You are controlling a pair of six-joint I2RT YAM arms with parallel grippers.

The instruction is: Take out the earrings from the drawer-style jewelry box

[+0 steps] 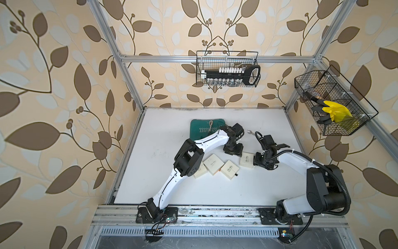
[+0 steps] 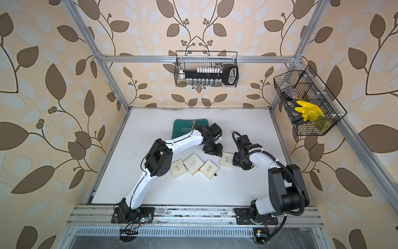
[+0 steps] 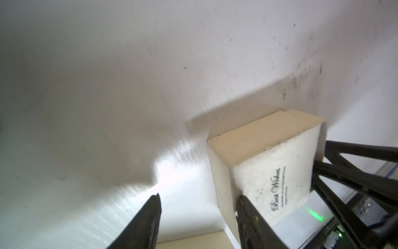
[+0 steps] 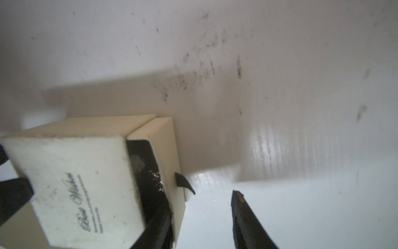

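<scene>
A cream drawer-style jewelry box printed "Best Wishes" stands between my two grippers on the white table. My left gripper is open over the box's left end, one fingertip against that side. My right gripper is open too, one fingertip at the dark end of the box beside a small black tab on the drawer. The drawer looks slightly open in the right wrist view, showing its black inside.
More cream boxes lie to the front left of this one. A green mat with a metal tool and a wrench lie behind. The table's left side and front edge are clear. Wire baskets hang above.
</scene>
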